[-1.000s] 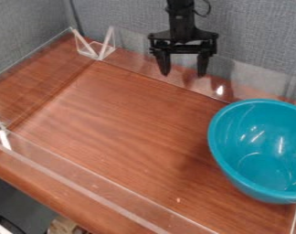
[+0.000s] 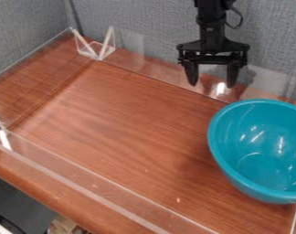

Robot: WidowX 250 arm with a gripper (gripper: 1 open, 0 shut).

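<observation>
My black gripper [image 2: 212, 69] hangs at the upper middle of the camera view, over the back edge of the wooden tray near the clear rear wall. Its two fingers stand apart, open, with nothing visible between them. A large turquoise bowl [image 2: 258, 152] sits at the right side of the tray, in front of the gripper and to its right. The bowl looks empty.
The wooden surface [image 2: 114, 128] is clear in the middle and left. Transparent walls [image 2: 138, 215] edge it. A white bracket [image 2: 93, 50] is at the back left corner. Grey padded walls stand behind.
My gripper has moved to the right along the back of the tray, toward the bowl's side, and slightly lower in the view. The bowl has not moved.
</observation>
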